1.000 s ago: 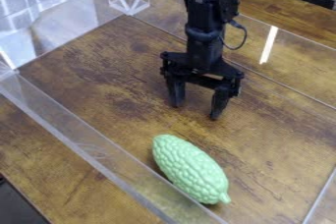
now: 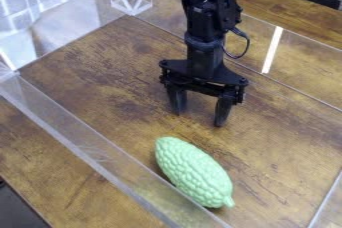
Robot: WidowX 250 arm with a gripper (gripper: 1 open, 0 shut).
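The black gripper (image 2: 199,107) hangs down over the middle of the wooden tray floor, its two fingers spread apart and open, with nothing seen between them. A light green, bumpy bitter-melon-like vegetable (image 2: 194,172) lies at the lower middle, toward the front, apart from the gripper and below it in the view.
Clear plastic walls (image 2: 76,131) border the wooden floor (image 2: 83,65), along the lower left and the right. A white strip (image 2: 271,49) shows at upper right. The floor left of the gripper is bare.
The gripper has shifted slightly left and a little lower in the view over the last second. The green vegetable lies where it was.
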